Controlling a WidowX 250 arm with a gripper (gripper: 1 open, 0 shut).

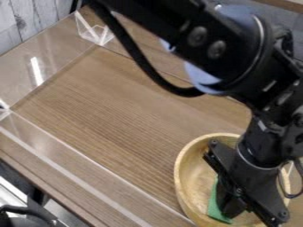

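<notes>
A wooden bowl [190,175] sits at the lower right of the table, with a green block [215,209] inside it, mostly hidden behind the fingers. My black gripper [240,193] reaches down into the bowl from the right, its fingertips at the green block. Whether it grips the block cannot be made out.
The wooden table [112,115] is clear at left and centre. A transparent plastic piece [97,27] stands at the back left. The table's front-left edge has a clear strip, with dark cables below it.
</notes>
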